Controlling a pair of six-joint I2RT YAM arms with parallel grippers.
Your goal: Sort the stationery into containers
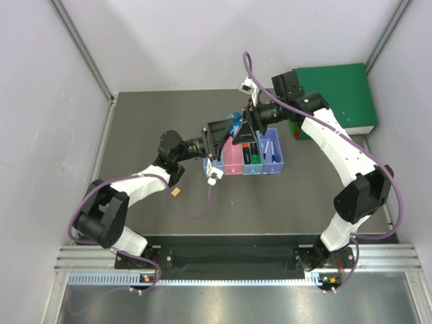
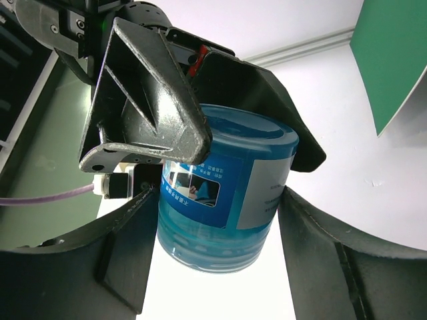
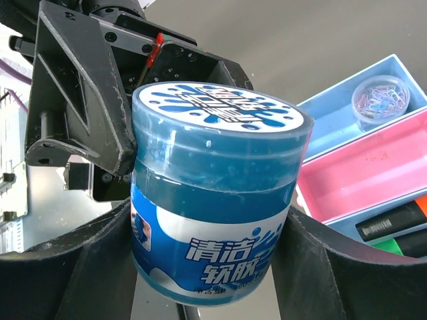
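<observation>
A blue plastic jar of cleaning gel point(image 3: 213, 207) is held up above the containers, between my two grippers, which meet in the top view. My left gripper point(image 1: 226, 135) is open around it, its fingers at the jar's sides. My right gripper point(image 1: 244, 120) also has the jar between its fingers; whether it grips tightly is unclear. Below, a pink bin point(image 3: 360, 173) looks empty, a light blue bin point(image 3: 327, 120) holds a tub of paper clips point(image 3: 380, 100), another holds markers point(image 3: 380, 223), and a purple bin point(image 1: 275, 162) holds pens.
A green box point(image 1: 337, 94) stands at the back right. A small tan block point(image 1: 175, 192) lies on the grey table left of the bins. The front and left of the table are mostly clear.
</observation>
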